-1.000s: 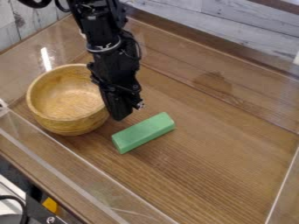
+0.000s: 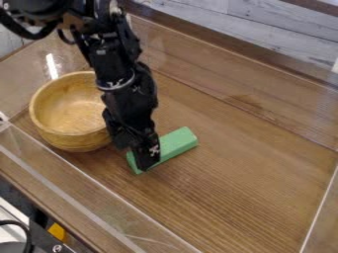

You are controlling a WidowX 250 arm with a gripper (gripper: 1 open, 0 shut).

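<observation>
The black gripper point(image 2: 142, 150) is lowered onto a green rectangular block point(image 2: 175, 143) lying on the wooden table, its fingertips at the block's left part. Whether the fingers are closed on it is hard to tell. A round yellow-tan bowl point(image 2: 59, 117) sits just left of the gripper.
The wooden table point(image 2: 244, 178) is clear to the right and behind. A pale wall point(image 2: 264, 30) runs along the back. A clear edge or panel crosses the lower left, with a cable at the corner.
The gripper has moved down and forward from beside the bowl's right rim to the green block, now covering part of it.
</observation>
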